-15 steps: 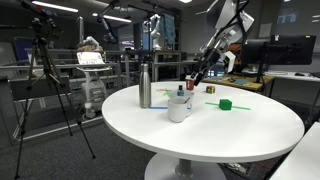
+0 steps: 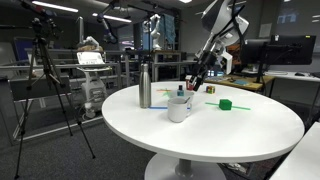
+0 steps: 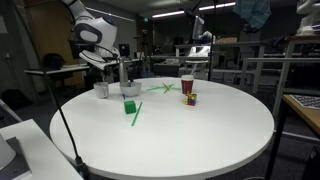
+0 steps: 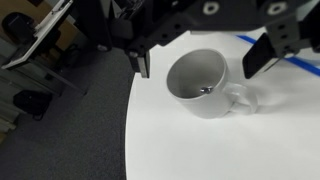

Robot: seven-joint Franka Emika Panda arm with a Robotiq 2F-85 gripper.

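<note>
A white mug [image 4: 212, 103] stands upright on the table in the wrist view, its handle toward the right and a small shiny spot visible inside. My gripper is open over the table, its fingers [image 4: 262, 55] wide apart, with nothing held; the mug appears in the gap beyond them. In exterior view 1 the mug [image 2: 178, 108] sits near the front of the round table, and the gripper [image 2: 194, 83] hangs above and behind it. Exterior view 2 has the mug [image 3: 101, 90] at the table's left side.
Close by are a steel bottle [image 2: 145, 86] and a white bowl [image 3: 131, 89]. A green cube [image 3: 130, 107], a red cup [image 3: 187, 84] and a multicoloured cube [image 3: 190, 99] lie farther off. Blue and green sticks are scattered about. The table's front is otherwise clear.
The arm has come lower and slightly left in exterior view 1, toward the mug. The objects on the table have not moved.
</note>
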